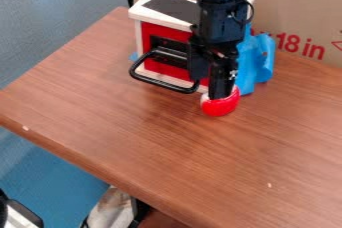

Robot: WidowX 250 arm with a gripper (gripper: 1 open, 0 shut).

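Note:
The black gripper (219, 87) hangs vertically in front of a toy oven (154, 37) with a white top, red front and black handle bar. Its tips are down at a red-and-white round object (219, 105) on the table, just right of the handle; whether the fingers are shut on it is hard to tell. A blue plastic piece (258, 62) stands to the right of the oven, partly behind the gripper.
The wooden table (147, 162) is clear at the front, left and right. A cardboard panel (301, 17) stands behind. Blue floor and some clutter show beyond the table's near-left edge.

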